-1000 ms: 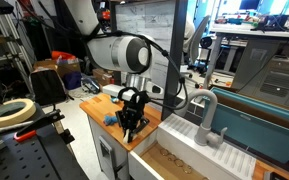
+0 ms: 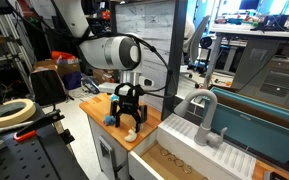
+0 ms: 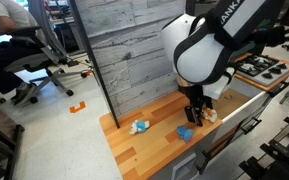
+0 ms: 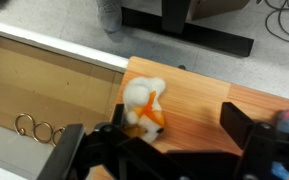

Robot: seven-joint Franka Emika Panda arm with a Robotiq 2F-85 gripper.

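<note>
A small white-and-orange thing [image 4: 144, 108], perhaps a soft toy, rests on the wooden counter [image 4: 199, 100] close to the drawer. My gripper is over the counter with its fingers apart. The white thing lies near the left finger in the wrist view, and bare wood shows between the fingers. From the side, the gripper [image 2: 120, 123] is just left of the white thing [image 2: 132, 135]. A blue thing [image 2: 110, 119] lies on the wood behind it. Exterior view 2 shows a blue thing [image 3: 184, 133] and a blue-and-white one [image 3: 139, 127].
An open drawer [image 2: 174, 165] with rings inside adjoins the counter. Behind it are a white sink with a grey faucet [image 2: 196, 97] and a teal bin [image 2: 249, 130]. A grey wood-patterned panel [image 3: 134, 60] stands at the counter's back.
The gripper has shifted left and slightly up in exterior view 1. The white thing, earlier mostly hidden by the fingers, now shows on the wood beside them.
</note>
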